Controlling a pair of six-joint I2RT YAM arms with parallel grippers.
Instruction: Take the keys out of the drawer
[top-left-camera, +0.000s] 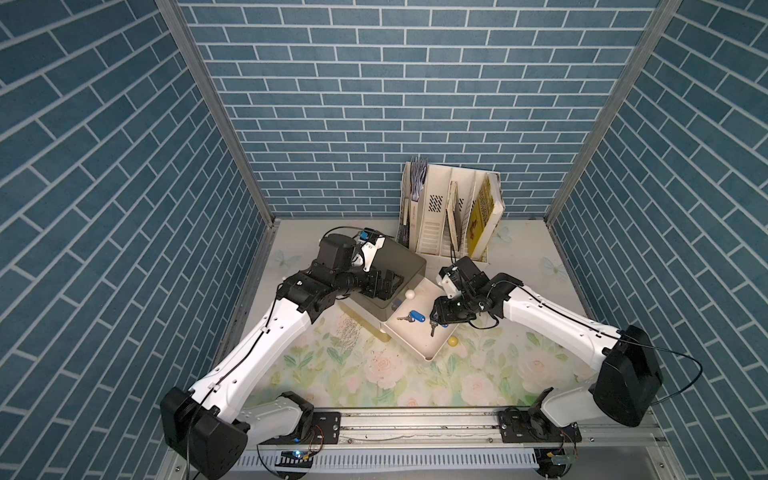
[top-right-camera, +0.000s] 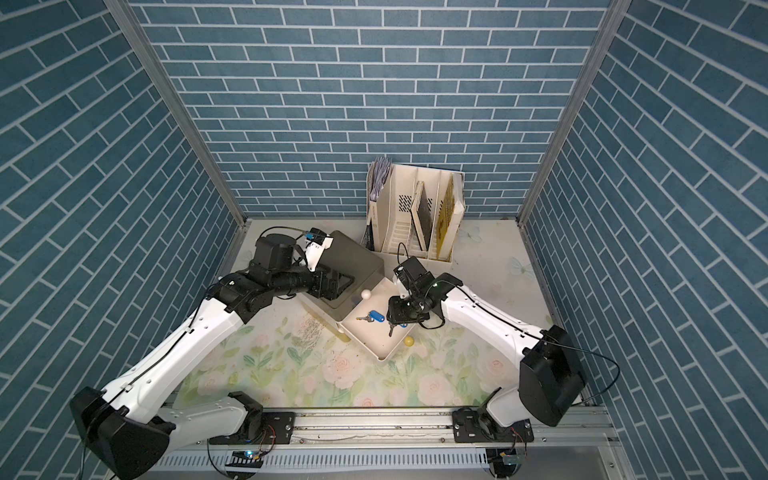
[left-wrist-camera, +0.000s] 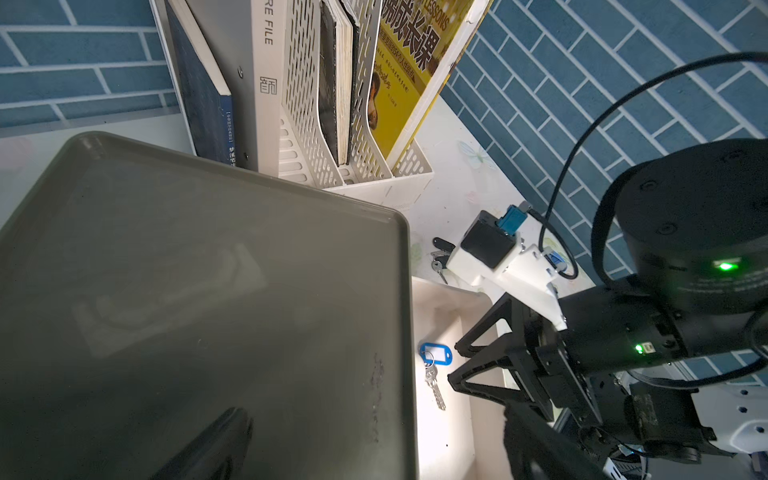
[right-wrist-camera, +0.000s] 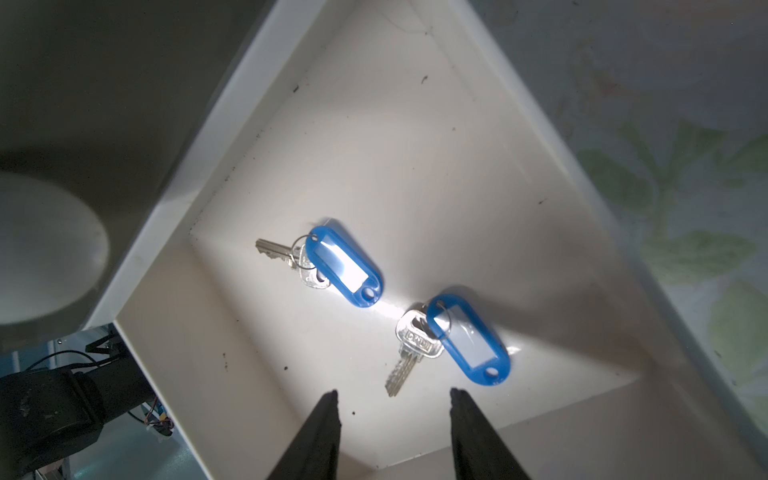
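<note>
Two keys lie on the floor of the pulled-out white drawer (right-wrist-camera: 432, 160). Each is ringed to a blue tag: one key (right-wrist-camera: 408, 352) with its tag (right-wrist-camera: 468, 340) lies nearer my fingers, the other key (right-wrist-camera: 276, 250) with its tag (right-wrist-camera: 344, 265) a little farther off. Over the drawer, my right gripper stands open beside the nearer key, with empty space between its fingers. My left gripper is spread open above the grey-brown top of the cabinet (left-wrist-camera: 240, 304), holding nothing visible. On the table behind the drawer, another key (left-wrist-camera: 437, 268) lies by something black.
A white file rack (top-left-camera: 436, 204) with books stands behind the cabinet. Round knobs (top-left-camera: 453, 341) (top-left-camera: 409, 294) sit on the drawer's outer side and the cabinet. A yellowish strip (top-left-camera: 364, 320) lies before the cabinet. The flowered front of the table is largely clear.
</note>
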